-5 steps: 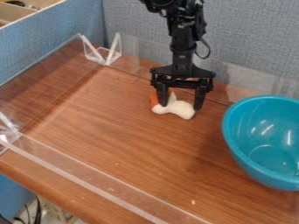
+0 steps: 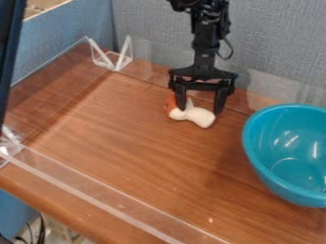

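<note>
My black gripper (image 2: 200, 93) hangs from the back of the table with its fingers open, low over a small white bone-like object (image 2: 193, 116) that has an orange part (image 2: 171, 104) at its left end. The fingers straddle or hover by the object; whether they touch it is unclear.
A teal bowl (image 2: 288, 172) stands at the right. Clear plastic brackets (image 2: 111, 58) sit at the back left, and a clear strip runs along the front left edge. The middle and left of the wooden table (image 2: 128, 162) are otherwise bare.
My gripper has shifted slightly up and right around the white object, which looks almost unmoved.
</note>
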